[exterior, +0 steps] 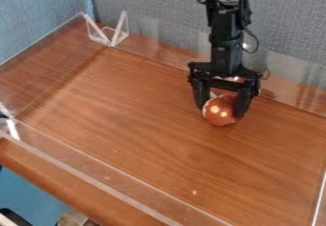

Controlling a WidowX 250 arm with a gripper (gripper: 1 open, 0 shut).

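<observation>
My black gripper [220, 98] reaches down at the right of the wooden surface, its fingers straddling a toy mushroom with a pale-spotted orange-red cap [222, 113] that rests on the wood. Whether the fingers press on the toy mushroom is hard to tell; the toy mushroom's upper part is partly hidden by the gripper.
The wooden surface [140, 144] is clear to the left and front, bordered by clear plastic walls. A clear plastic bracket [109, 34] stands at the back left corner.
</observation>
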